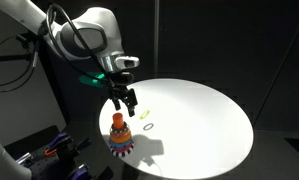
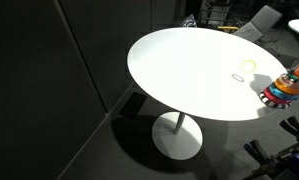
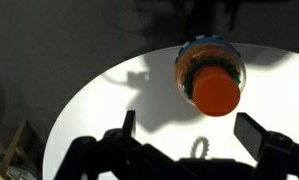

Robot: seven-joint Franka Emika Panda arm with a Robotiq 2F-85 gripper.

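A stack of coloured rings (image 1: 120, 138) with an orange top (image 1: 118, 119) stands upright near the edge of the round white table (image 1: 204, 115). In the wrist view the orange top (image 3: 216, 91) lies beyond the gap between the fingers, slightly right of centre. My gripper (image 1: 124, 107) hangs above the stack, open, with nothing between its fingers. Above the table beside the stack a thin yellow ring (image 1: 144, 114) is in the air, with its darker shadow on the tabletop; exterior view 2 also shows the yellow ring (image 2: 249, 65) and its shadow apart.
Most of the white tabletop (image 2: 179, 65) is bare. Its edge runs close to the stack, with dark floor (image 2: 69, 150) below. A chair (image 2: 254, 25) stands beyond the table in exterior view 2.
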